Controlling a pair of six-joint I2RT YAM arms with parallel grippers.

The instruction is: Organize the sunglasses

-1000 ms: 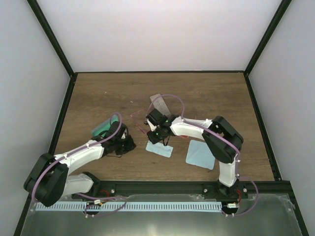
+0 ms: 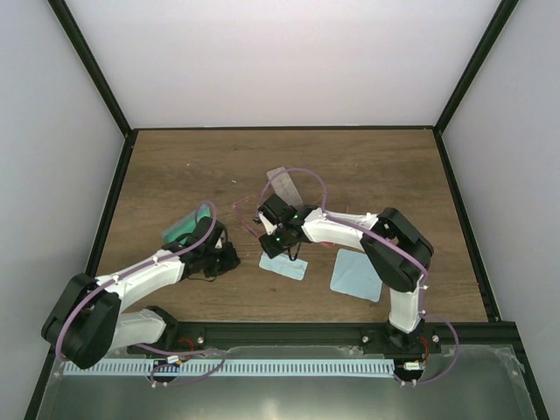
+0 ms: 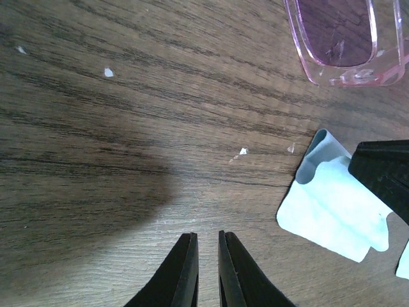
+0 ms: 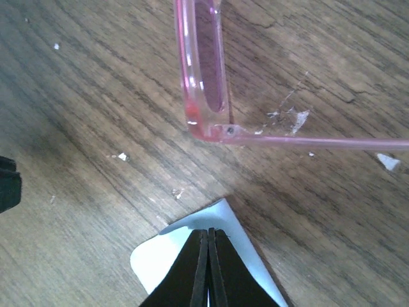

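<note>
Pink sunglasses (image 2: 246, 219) with purple lenses lie on the wooden table, between and behind my grippers; one corner shows above in the left wrist view (image 3: 335, 32) and right wrist view (image 4: 204, 115). A folded light blue cloth (image 2: 282, 267) lies in front of them. My right gripper is shut over that cloth, its tips at the cloth near its edge. My left gripper is over bare wood left of the cloth, its fingertips a little apart with nothing between them.
A green case (image 2: 179, 227) lies behind the left arm, a beige item (image 2: 283, 185) behind the right. A larger blue cloth (image 2: 355, 276) lies front right. The back of the table is clear.
Both arms are almost where they were; the right gripper has shifted very slightly in the top view. The objects look unmoved.
</note>
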